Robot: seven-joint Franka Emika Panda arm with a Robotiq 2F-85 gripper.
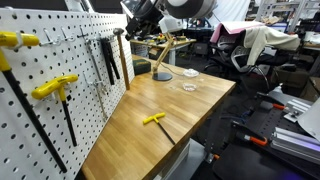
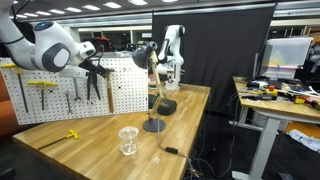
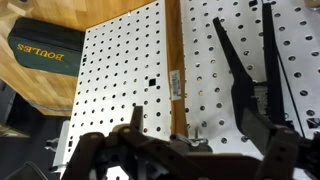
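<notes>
A hammer with a wooden handle (image 1: 123, 60) hangs on the white pegboard (image 1: 93, 75), beside a black-handled tool (image 1: 109, 58). In the wrist view, the wooden handle (image 3: 176, 75) runs up the middle and the black-handled tool (image 3: 243, 80) hangs to its right. My gripper is open in front of the board, its fingers spread to either side of the handle's lower end in that view. Nothing shows held between them. Exterior view 1 has the gripper (image 1: 134, 27) high up, close to the hammer; whether it touches cannot be told.
A yellow T-handle tool (image 1: 155, 118) lies on the wooden table (image 1: 120, 138). More yellow-handled tools (image 1: 54, 87) hang on the nearer board. A clear cup (image 2: 128, 140) and a lamp (image 2: 155, 100) stand on the table. The table's front half is mostly clear.
</notes>
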